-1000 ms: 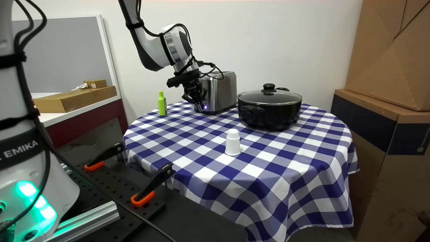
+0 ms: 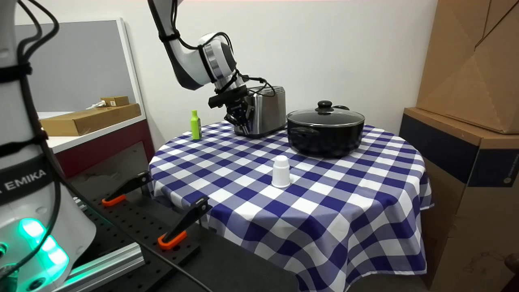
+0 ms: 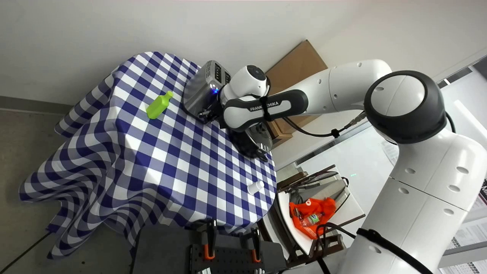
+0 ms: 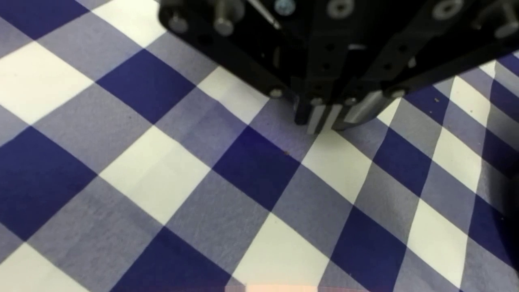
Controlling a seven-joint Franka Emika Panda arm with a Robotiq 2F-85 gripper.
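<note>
A silver toaster (image 2: pixel 270 111) stands at the back of the checkered table. Close in front of its face hangs my gripper (image 2: pixel 246 130), pointing down; whether it touches the toaster cannot be told. In the wrist view the gripper has its fingertips together, with nothing visible between them. A blue light shows on the toaster (image 3: pixel 194 93) in exterior view 2. Left of the gripper, a green bottle (image 2: pixel 195 125) stands upright. A black pot with a glass lid (image 2: pixel 324 134) sits right of the toaster. Nearer the front is a white stacked cup or bottle (image 2: pixel 280 172).
The blue and white tablecloth (image 2: pixel 219 165) is mostly bare across the table's left and front. Two clamps with orange pads (image 2: pixel 172 240) hold at the near edge. Cardboard boxes (image 2: pixel 452 204) rise beyond the right side.
My gripper has shifted slightly right along the toaster's front in exterior view 1. The toaster's blue light, seen there a second ago, is now hidden. The other objects have stayed put.
</note>
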